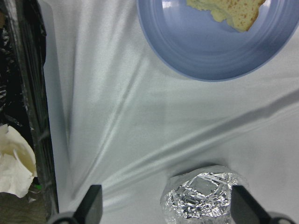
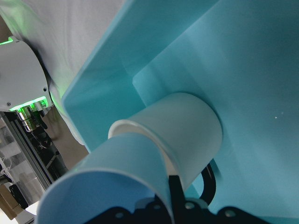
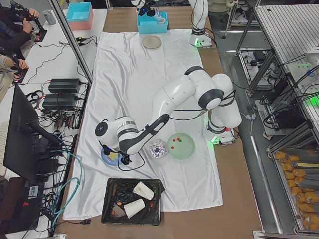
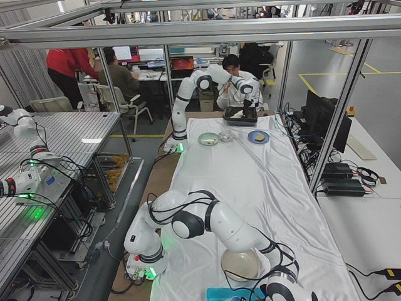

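Note:
My left gripper hangs open over the cloth between the black-lined tray (image 1: 35,140) and crumpled foil (image 1: 201,196). A blue plate (image 1: 163,42) with a piece of yellow food (image 1: 229,11) lies nearby. The tray holds white paper items (image 3: 133,208). In the right wrist view my right gripper is shut on a light blue cup (image 2: 112,163), inside or over a blue bin (image 2: 247,93), against a white cup (image 2: 182,126) standing upright there.
A green plate (image 3: 181,146) with small red bits sits right of the foil. A beige plate (image 3: 151,41) lies near the blue bin at the far end. The middle of the cloth is clear. Monitors and cables border the left side.

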